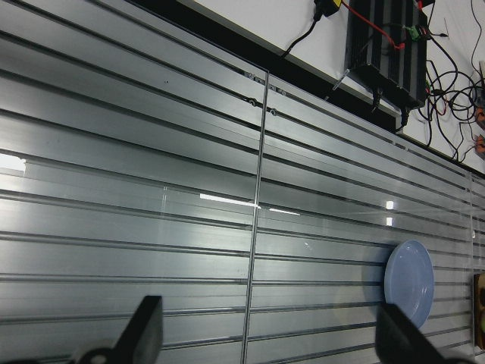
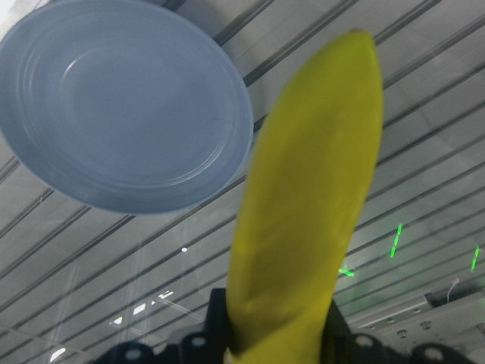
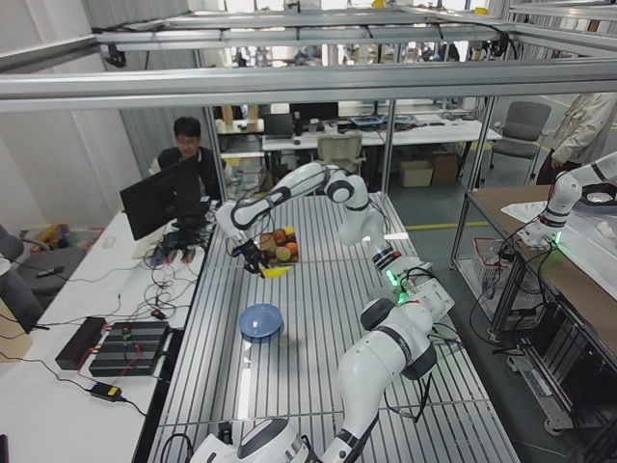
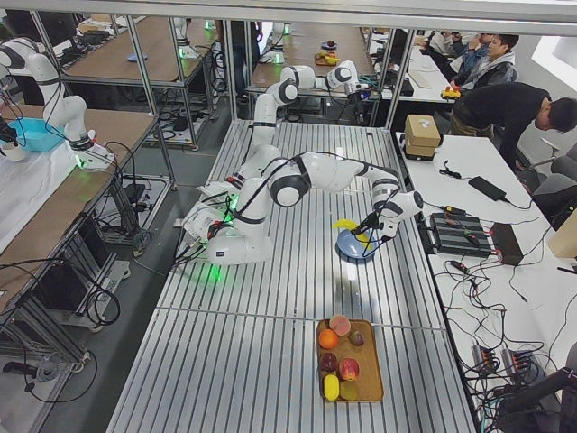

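A yellow banana [image 2: 307, 189] is held in my right gripper, which is shut on it; the same gripper [image 3: 253, 265] shows in the camera left view in front of the fruit tray, and in the camera right view the banana is near the blue plate [image 4: 354, 251]. In the right wrist view the plate [image 2: 121, 106] lies below and beside the banana. My left gripper hangs over bare slatted table, its fingertips apart at the lower edge of the left wrist view, open with nothing between them.
A wooden tray [image 4: 370, 388] of mixed fruit stands beyond the plate. The slatted table [image 1: 129, 227] is otherwise largely clear. A side desk [image 3: 77, 280] with electronics and cables runs along one edge, and people are around it.
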